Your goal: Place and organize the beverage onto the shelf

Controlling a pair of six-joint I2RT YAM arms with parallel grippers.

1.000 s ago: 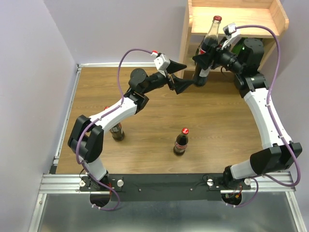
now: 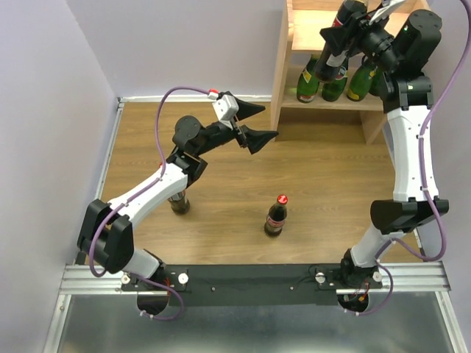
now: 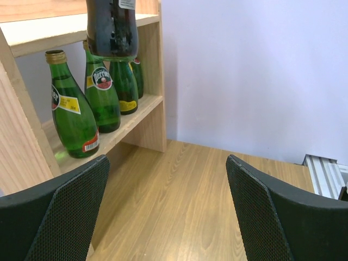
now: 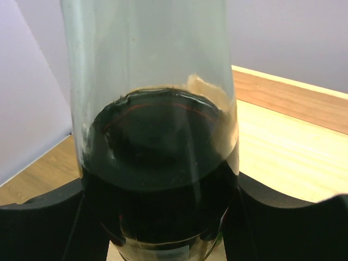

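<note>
Up at the shelf's front edge, a dark cola bottle [image 2: 328,65] is held by my right gripper [image 2: 341,37], which is shut on it. The right wrist view is mostly filled by this bottle [image 4: 157,141]; in the left wrist view its base [image 3: 112,30] hangs beside the upper board. My left gripper [image 2: 266,123] stands open and empty left of the shelf, its fingers [image 3: 60,217] wide apart. The upper board [image 2: 313,33] of the wooden shelf looks bare apart from what the arm covers. One cola bottle [image 2: 275,216] stands upright on the table; another [image 2: 179,202] is partly behind the left arm.
Several green Perrier bottles [image 3: 73,109] stand in a row on the lower board [image 3: 130,126]. The shelf's side panel [image 2: 282,66] rises close to my left gripper. Bare table [image 2: 324,169] lies in front of the shelf.
My right gripper has carried the bottle upward and toward the back right, from in front of the shelf to its upper board. The open left gripper has drawn back to the left.
</note>
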